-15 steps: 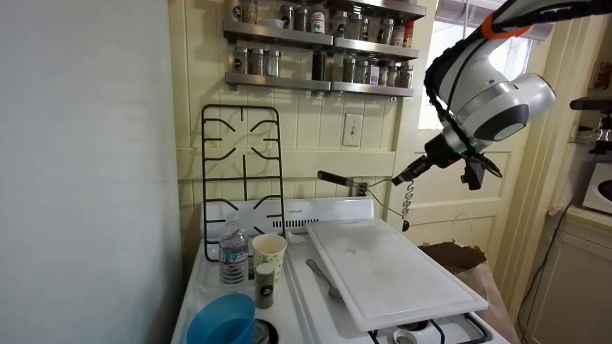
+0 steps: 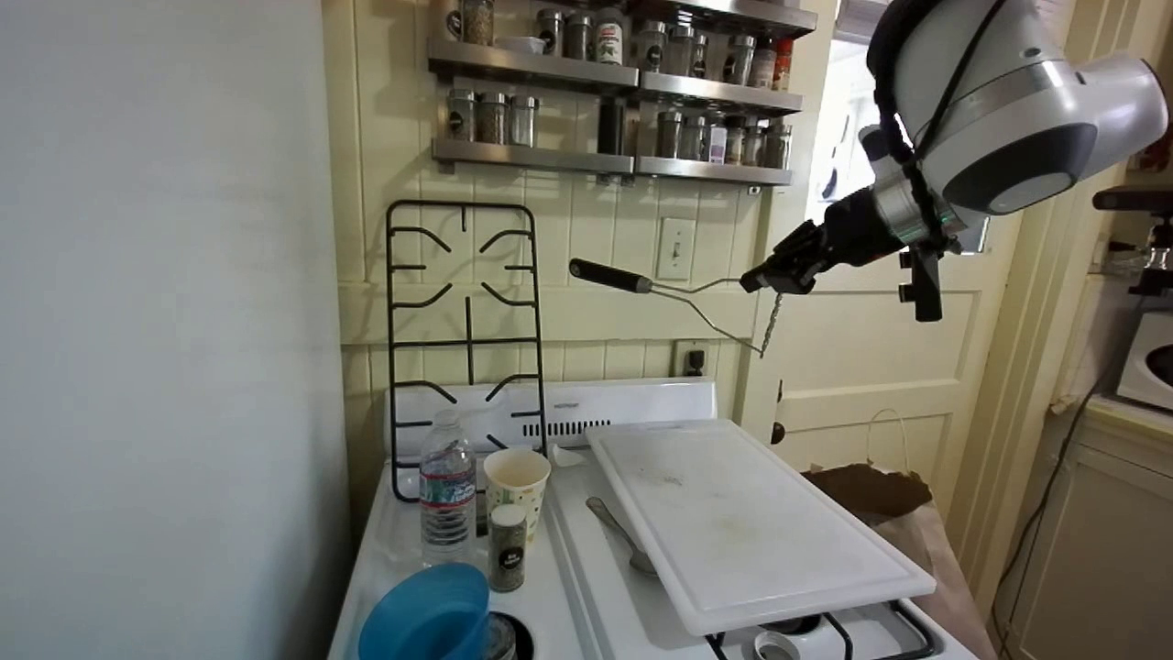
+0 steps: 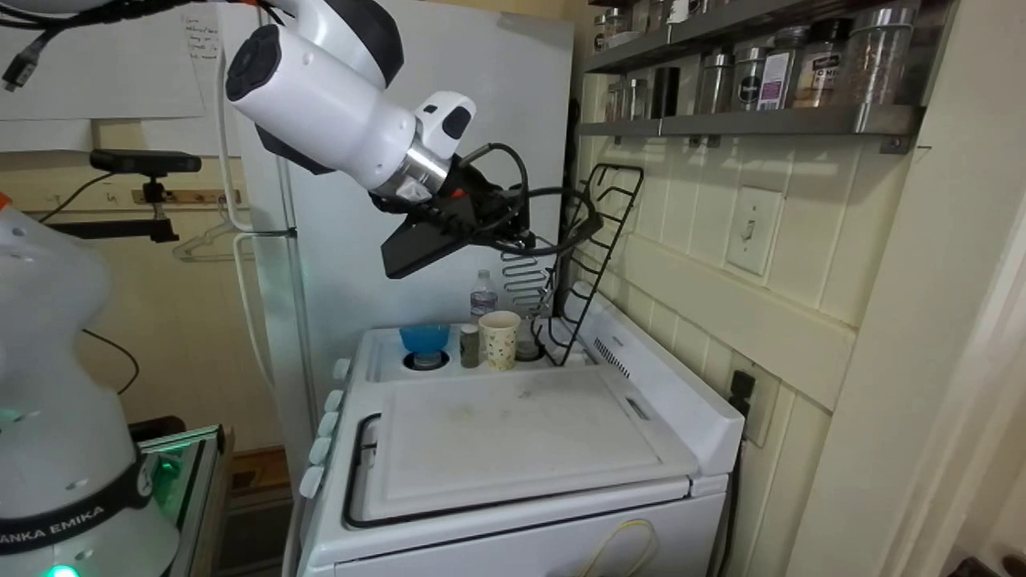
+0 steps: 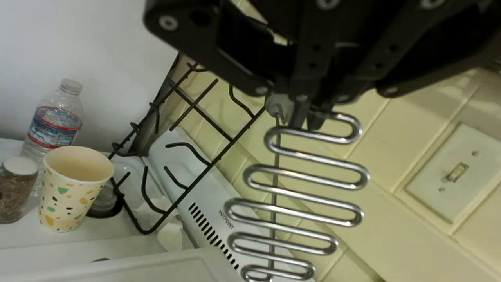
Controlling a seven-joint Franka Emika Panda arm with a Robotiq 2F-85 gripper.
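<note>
High above the stove, my gripper [image 2: 750,281] is shut on one end of a wire potato masher [image 4: 300,176]. Its black handle [image 2: 607,275] points left in the first exterior view, with two wire arms running back to the zigzag head. The wrist view shows the silver zigzag wire hanging below the fingertips [image 4: 297,117], clear of every surface. In the second exterior view the gripper hangs over the stove's rear half, and the masher's head is partly seen in front of the fridge.
A white cutting board [image 2: 759,517] covers the right burners, a spoon [image 2: 621,535] beside it. At left stand a water bottle [image 2: 447,495], paper cup [image 2: 517,480], spice jar [image 2: 507,548] and blue bowl [image 2: 423,616]. A burner grate [image 2: 467,343] leans upright; spice shelves [image 2: 715,93] hang above.
In the first exterior view, the gripper and masher have risen and the masher's handle has shifted left. The arm's upper body has swung right. The things on the stove have not moved.
</note>
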